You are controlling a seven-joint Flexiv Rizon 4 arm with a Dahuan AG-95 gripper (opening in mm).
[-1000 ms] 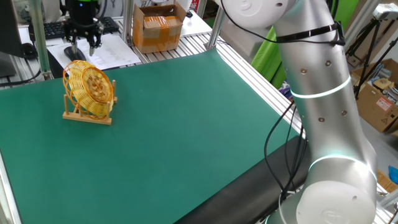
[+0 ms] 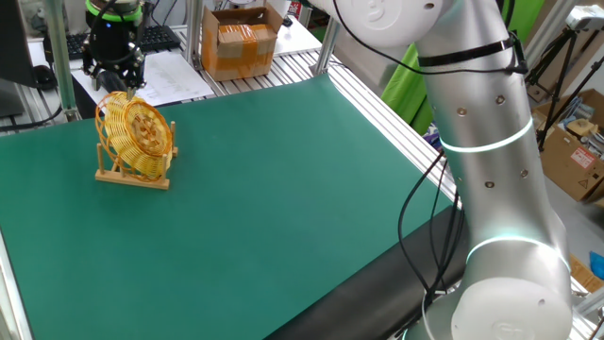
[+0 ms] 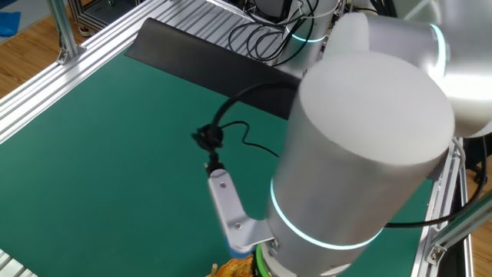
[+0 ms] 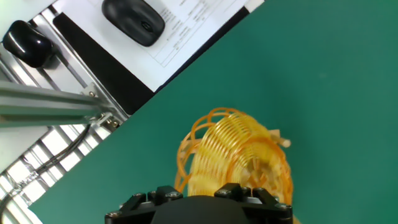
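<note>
A yellow woven basket with a looped orange rim leans on edge in a small wooden rack, at the far left of the green table in exterior view 1. Just above the basket's upper edge is my gripper, pointing down. Its fingers stand apart there, and nothing appears held. The wrist view has the basket directly beyond the gripper, whose black knuckles cover its lower part; contact cannot be judged. Only a bit of the basket peeks out below the arm in exterior view 2.
Beyond the table's edge lie paper sheets, a black mouse and a metal post. A cardboard box sits farther back. The green table is clear to the basket's right.
In exterior view 1 my gripper has shifted left and slightly down, closer to the basket's top edge. The basket and rack have stayed in place.
</note>
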